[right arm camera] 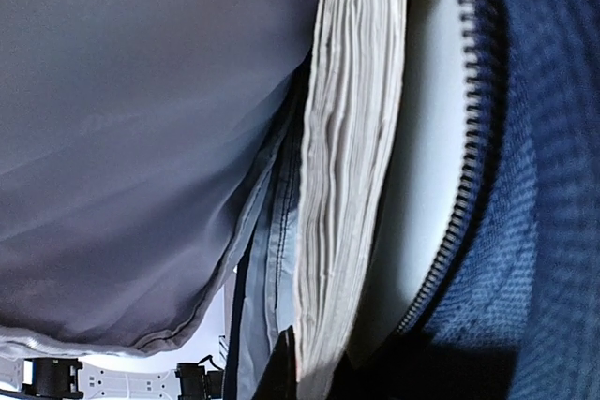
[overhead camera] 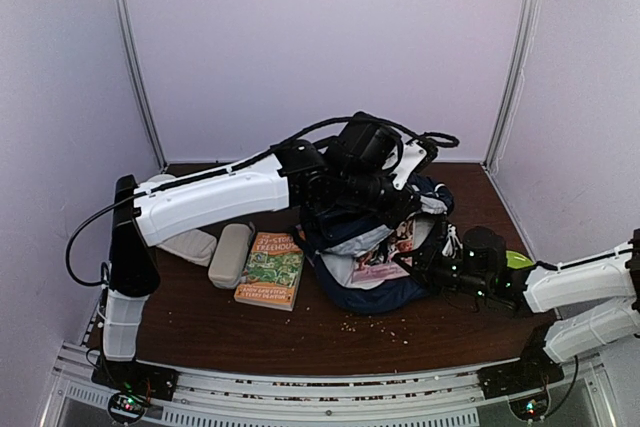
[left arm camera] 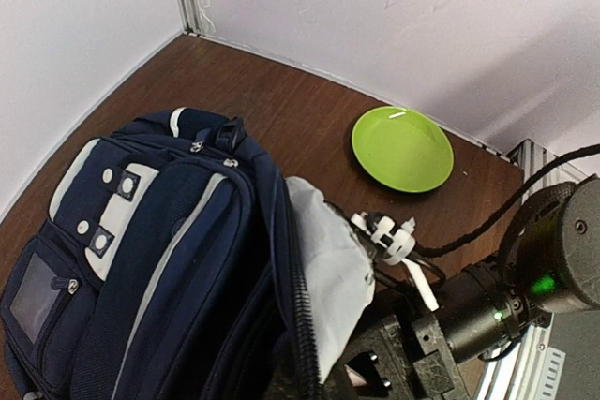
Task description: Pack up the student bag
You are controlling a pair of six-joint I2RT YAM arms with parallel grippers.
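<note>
The navy backpack (overhead camera: 360,292) (left arm camera: 178,231) lies open mid-table. A pink-covered book (overhead camera: 375,262) is inside its opening, its page block (right arm camera: 347,138) filling the middle of the right wrist view beside the zip. My right gripper (overhead camera: 420,262) is shut on that book, fingertips mostly hidden at the bottom of its view. My left gripper (overhead camera: 405,202) is at the bag's upper rim, shut; what is between its fingers is hidden. An orange-green book (overhead camera: 268,267) and a beige case (overhead camera: 230,252) lie left of the bag.
A white pouch (overhead camera: 185,242) lies at the far left. A green plate (left arm camera: 401,147) sits at the right behind my right arm. The front strip of table has small crumbs and is otherwise fairly clear.
</note>
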